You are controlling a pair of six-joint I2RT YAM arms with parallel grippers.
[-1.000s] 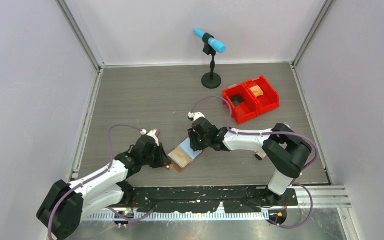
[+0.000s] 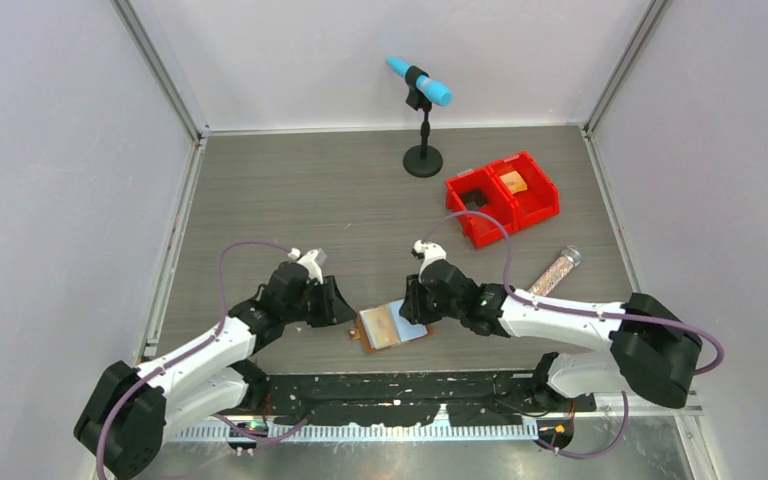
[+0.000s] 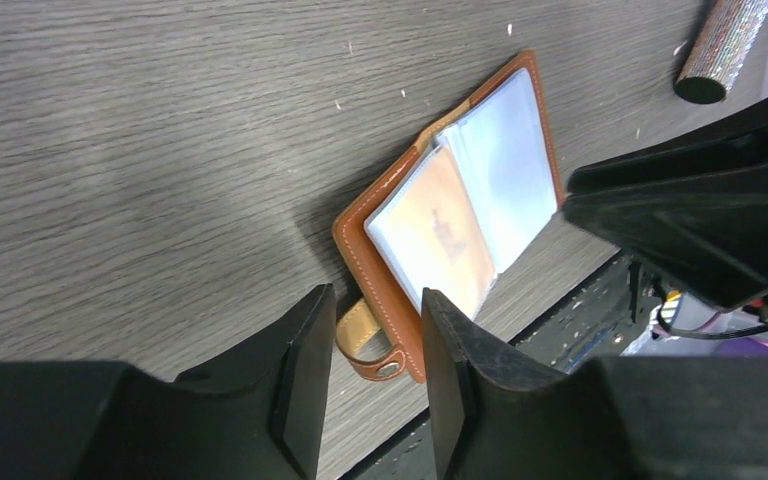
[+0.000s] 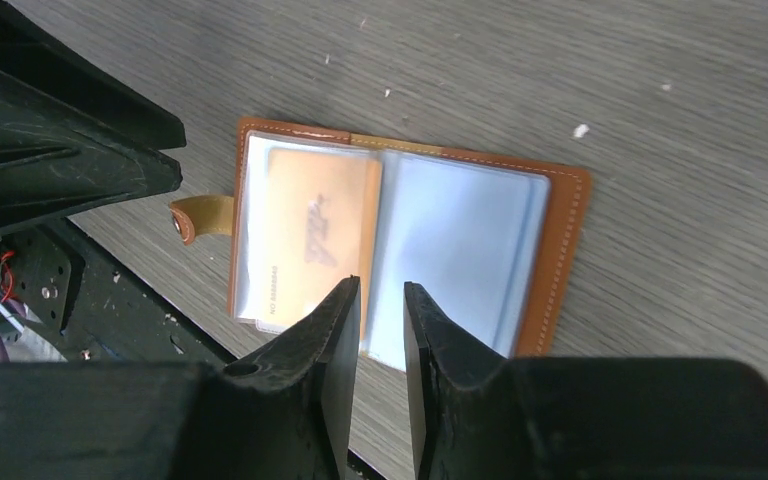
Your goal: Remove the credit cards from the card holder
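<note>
The brown leather card holder [image 2: 368, 347] lies spread flat near the front edge of the table. Its left sleeve holds a pale orange insert [image 4: 310, 220], while its right sleeve [image 4: 455, 245] looks whitish blue; whether cards sit inside cannot be told. A snap strap [image 3: 368, 335] sticks out at its left end. My left gripper is partly open beside that end, over the strap, with nothing gripped. My right gripper is narrowly open over the front edge of the holder's right half, no object between its fingers.
Behind and to the right stands a red two-part bin [image 2: 532, 205] with a dark item [image 2: 473, 198] and a tan item [image 2: 513, 182] inside. A glittery cylinder [image 2: 556, 272] lies near the right arm. A microphone stand [image 2: 422, 160] is at the back. Table left and centre is clear.
The holder has turned and shifted to the right, now lying nearly level. My right gripper has moved right and toward the front; the left has moved slightly right.
</note>
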